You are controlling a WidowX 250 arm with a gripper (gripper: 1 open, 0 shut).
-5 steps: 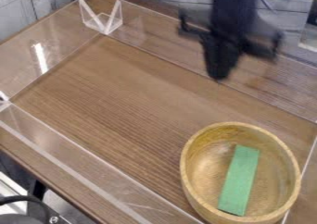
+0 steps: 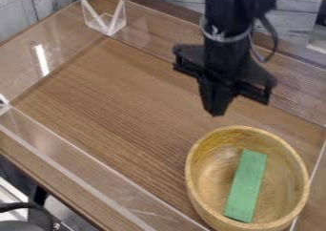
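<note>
My gripper (image 2: pixel 223 94) is a dark navy body at the upper centre-right, above the wooden table (image 2: pixel 102 111); its fingertips look close together, though the gap is hard to make out, and nothing shows held. Below it, at the lower right, a yellow bowl (image 2: pixel 204 187) holds a green block (image 2: pixel 246 185) lying flat inside.
A clear plastic holder (image 2: pixel 105 17) stands at the top left. Transparent rims run along the table's left side. The left and middle of the wood are bare.
The gripper has moved down and toward the camera's near side, closer to the yellow bowl. The bowl and green block have not moved.
</note>
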